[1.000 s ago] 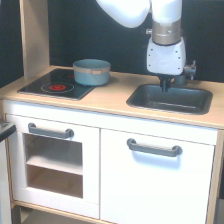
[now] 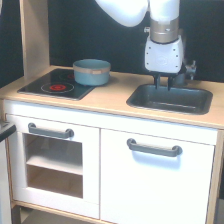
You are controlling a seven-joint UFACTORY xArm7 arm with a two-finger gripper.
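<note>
My gripper hangs at the top right above the back of the dark sink, just left of the faucet. Its fingers point down; whether anything is between them is too small to tell. A blue pot sits at the back of the counter, right beside the black stovetop with its red-ringed burner.
The wooden counter is clear between stovetop and sink. Below are a left cabinet door with an open window and a white right door, both with dark handles. A white panel stands at the far left edge.
The gripper has shifted very slightly, and its dark fingers appear a little further apart than before. The pot and doors are unchanged.
</note>
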